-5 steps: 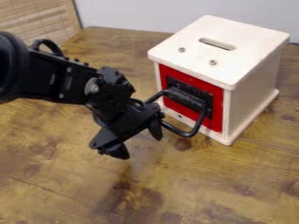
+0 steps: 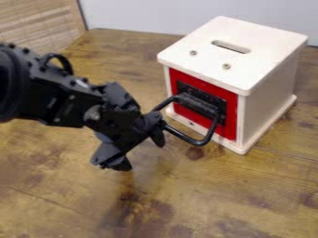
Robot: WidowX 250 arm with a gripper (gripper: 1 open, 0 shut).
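Observation:
A white wooden box stands at the right, with a red front panel carrying a black fitting and a black tubular handle that sticks out toward the lower left. My black gripper is low over the table, left of the box, beside the end of that handle. Its fingers stand open, and I see nothing held between them; whether it touches the handle is unclear.
The wooden table is clear in the front and at the lower left. A woven panel lies at the back left, and a pale wall is behind the box.
My arm and gripper have moved slightly to the left, away from the box. The box and its handle look unchanged.

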